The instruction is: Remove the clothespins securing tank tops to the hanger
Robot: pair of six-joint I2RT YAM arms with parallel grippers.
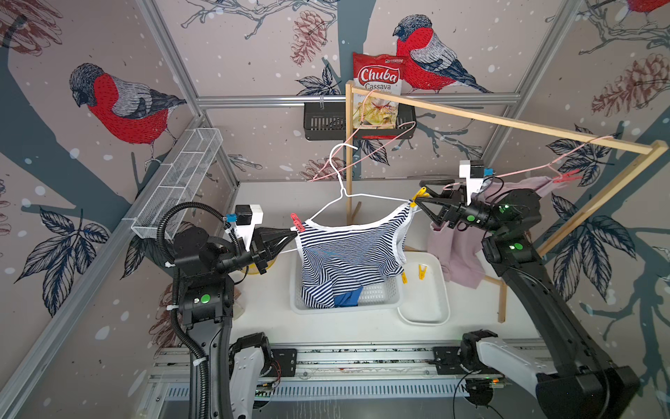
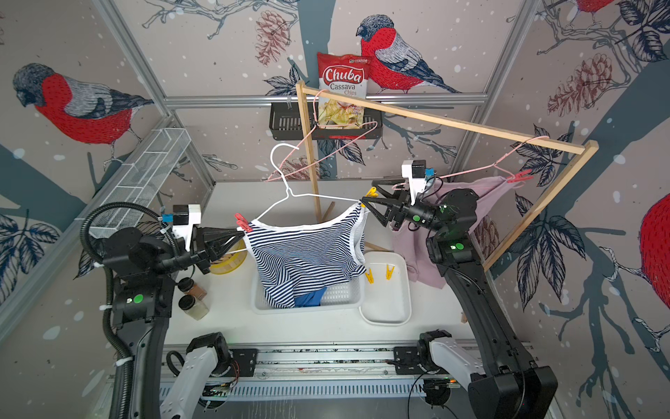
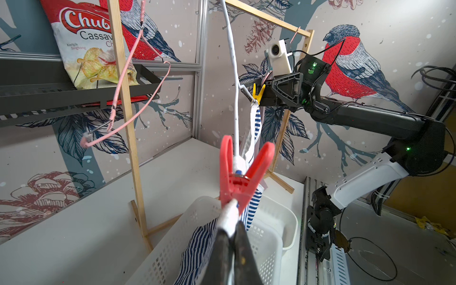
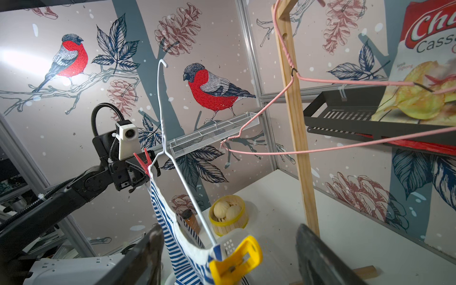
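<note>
A navy-and-white striped tank top hangs from a white hanger, partly over a white basket. Its left corner carries a red clothespin, its right corner a yellow clothespin. Just below the red clothespin, my left gripper is shut on the hanger's white end. My right gripper is open around the yellow clothespin; in the right wrist view a gap shows on both sides of it. From above, the right fingertips overlap that clothespin.
The white basket with blue cloth stands below. Beside it, a white tray has two yellow clothespins at it. A wooden rack with pink hangers and a pink garment stands behind and right.
</note>
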